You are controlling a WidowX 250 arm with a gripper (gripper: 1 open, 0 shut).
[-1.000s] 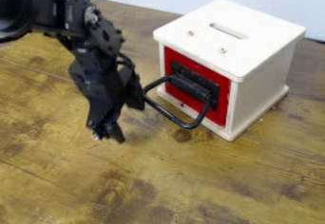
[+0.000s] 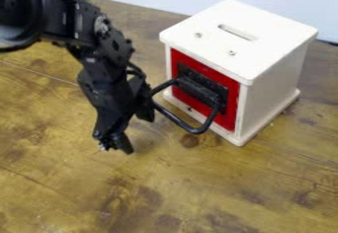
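Note:
A white wooden box (image 2: 271,49) with a red front panel (image 2: 228,114) stands on the table at the right. A black U-shaped handle (image 2: 192,126) juts out from the black fitting on that panel. My black gripper (image 2: 119,138) hangs low over the table to the left of the handle, its tip pointing down. Whether its fingers are open or shut is hard to tell from this view.
The wooden table (image 2: 158,202) is clear in front of the box and around the gripper. A pale wall runs along the back, behind the box.
Over the last second my gripper has shifted slightly, staying low left of the handle. The box and handle look unmoved.

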